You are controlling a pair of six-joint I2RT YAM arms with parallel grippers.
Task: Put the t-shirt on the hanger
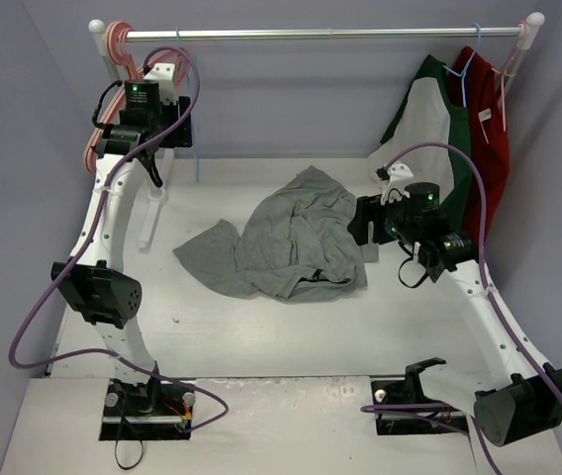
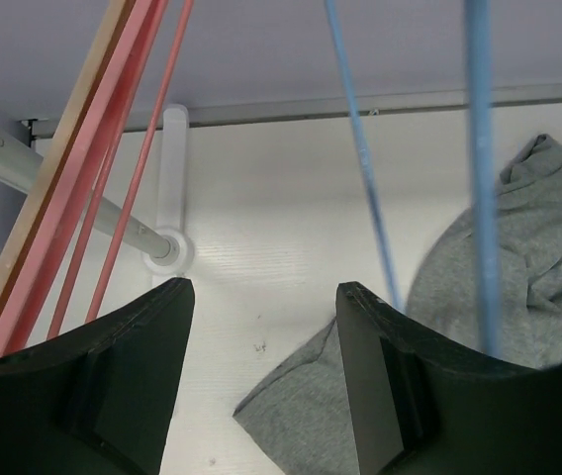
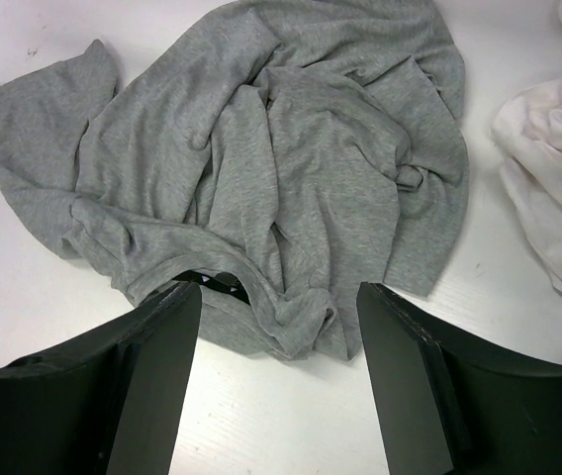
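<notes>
A grey T-shirt (image 1: 291, 237) lies crumpled on the white table (image 1: 261, 336), also seen in the right wrist view (image 3: 212, 168). Up at the rail's left end my left gripper (image 1: 177, 124) is open beside a blue hanger (image 2: 484, 198), which hangs next to several pink hangers (image 2: 68, 188). The blue hanger is blurred close to the left wrist camera, to the right of centre. My right gripper (image 1: 365, 218) is open above the shirt's right side, with nothing held between its fingers.
The metal rail (image 1: 330, 33) crosses the back. Green-white (image 1: 410, 139) and red (image 1: 489, 148) garments hang at its right end, near my right arm. The table's front and left parts are clear.
</notes>
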